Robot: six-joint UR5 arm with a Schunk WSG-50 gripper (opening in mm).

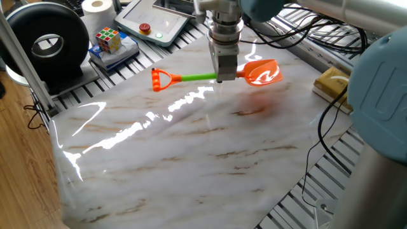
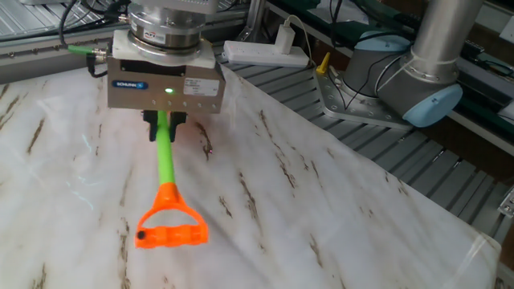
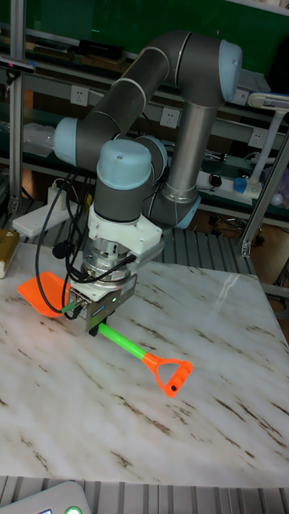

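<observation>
A toy shovel with an orange D-handle (image 2: 171, 235), a green shaft (image 2: 165, 160) and an orange blade (image 1: 263, 72) is held crosswise under the arm. My gripper (image 2: 165, 131) points down and is shut on the green shaft, one black finger (image 2: 151, 127) on each side of it. In exterior view 1 the blade extends to the right and the D-handle to the left. An orange reflection on the tabletop, apart from the blade, suggests the shovel is raised above the surface. The housing hides the shaft's blade end in exterior view 2.
The marbled tabletop (image 1: 184, 172) is bare in front of the shovel. A yellow box (image 1: 332, 84) lies at the right edge. Beyond the left edge are a Rubik's cube (image 1: 108, 39), a teach pendant (image 1: 152, 22) and a black round object (image 1: 44, 44). Cables hang by the arm.
</observation>
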